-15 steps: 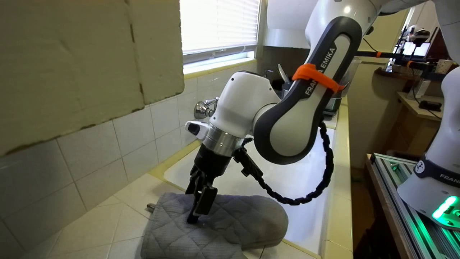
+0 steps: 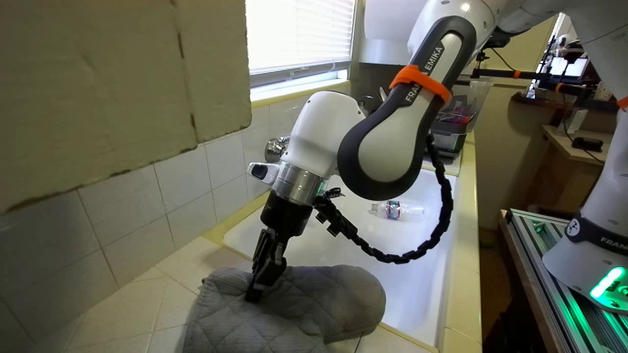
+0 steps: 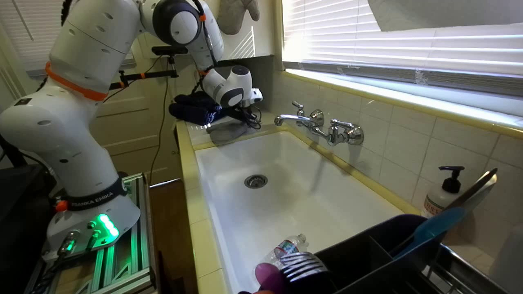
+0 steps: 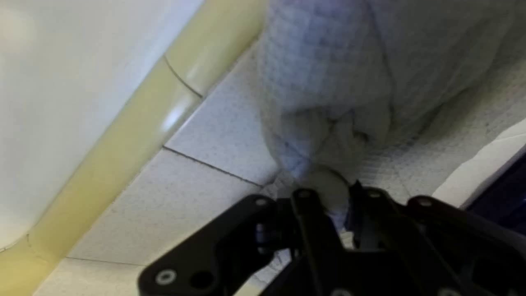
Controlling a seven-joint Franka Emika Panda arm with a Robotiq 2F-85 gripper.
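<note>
A grey quilted oven mitt (image 2: 335, 297) lies on the tiled counter beside the sink, its rounded end reaching over the sink edge. My gripper (image 2: 257, 288) points down into the mitt near its cuff and is shut on a fold of the fabric. In the wrist view the bunched mitt (image 4: 335, 74) runs up from my gripper, and pale cloth shows between the fingertips. From the far side, the mitt (image 3: 228, 132) is partly in view at the sink's far end, while the fingers are hidden there.
The white sink (image 3: 235, 210) holds a clear plastic bottle (image 2: 396, 210). A chrome faucet (image 3: 299, 118) juts from the tiled wall. A black utensil rack (image 3: 372, 255) and a soap bottle (image 3: 441, 193) stand at the opposite end. Dark blue cloth (image 3: 193, 108) lies near the mitt.
The fingers have closed on the mitt. My gripper and the mitt have shifted slightly left in exterior view 1, and the fabric near the cuff is now bunched.
</note>
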